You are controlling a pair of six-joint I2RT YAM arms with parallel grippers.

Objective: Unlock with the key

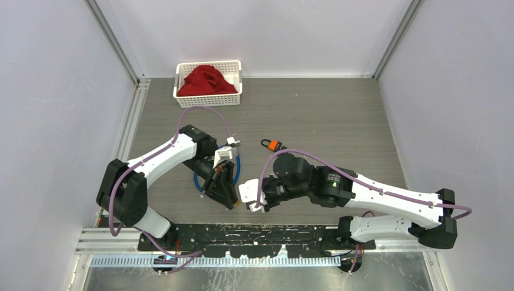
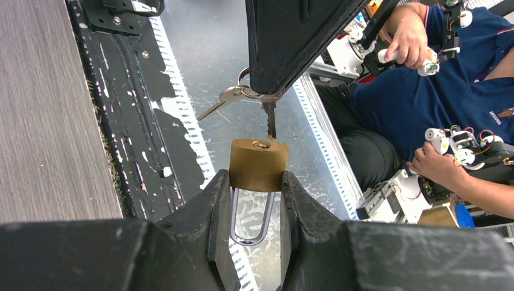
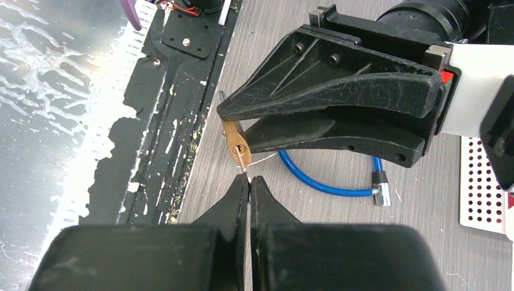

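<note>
My left gripper holds a brass padlock between its fingertips, shackle hanging down and keyhole up in the left wrist view. My right gripper is shut on a small key, which hangs from a ring with a second key. In the left wrist view the key's blade points down just above the keyhole; in the right wrist view it lines up over the keyhole, and whether the tip is inside is unclear there.
A blue cable lock lies on the table behind the left gripper. An orange-and-black item lies beyond the right arm. A white basket with red cloth stands at the back. The back right table is clear.
</note>
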